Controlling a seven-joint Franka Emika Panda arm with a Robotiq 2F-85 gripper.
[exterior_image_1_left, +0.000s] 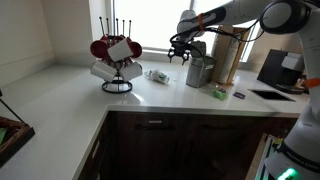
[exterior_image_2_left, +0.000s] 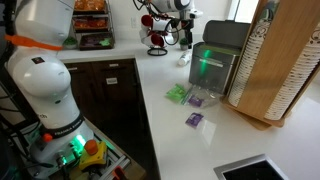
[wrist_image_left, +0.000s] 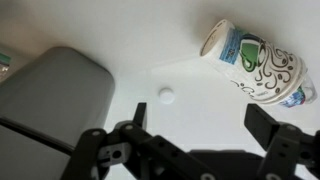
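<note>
My gripper (exterior_image_1_left: 179, 56) hangs above the counter at the back, left of the grey bin (exterior_image_1_left: 200, 71), its fingers apart and empty. In the wrist view, a white paper cup (wrist_image_left: 255, 62) with a green and black print lies on its side at the upper right, beyond the fingers. Something with blue print pokes out at its far end. A small white round piece (wrist_image_left: 166, 95) lies on the counter, seen between the open fingers. The grey bin (wrist_image_left: 62, 105) stands at the lower left of that view.
A rack of red and white mugs (exterior_image_1_left: 117, 62) stands at the back left. Green packets (exterior_image_2_left: 178, 94) and a purple packet (exterior_image_2_left: 194, 119) lie in front of the bin. A tall wooden piece (exterior_image_2_left: 272, 62) rises beside it. The counter's left stretch is otherwise clear but for a rack of crates at the left end.
</note>
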